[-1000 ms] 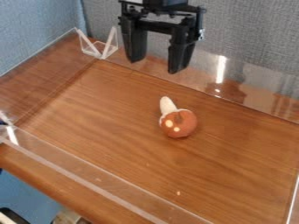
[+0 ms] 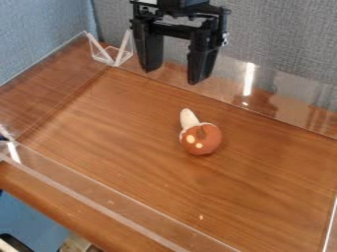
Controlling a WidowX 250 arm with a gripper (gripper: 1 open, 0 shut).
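An orange-brown toy mushroom (image 2: 202, 140) with pale spots and a cream stem lies on its side on the wooden table (image 2: 132, 167), a little right of the middle. Above and behind it hangs my black gripper (image 2: 176, 63), open, with its two fingers wide apart and nothing between them.
Clear plastic edging runs along the table's back and front left, with a white bracket (image 2: 110, 51) at the back left corner. Grey padded walls stand behind. The table around the mushroom is clear.
My gripper has shifted very slightly left. The mushroom has not moved.
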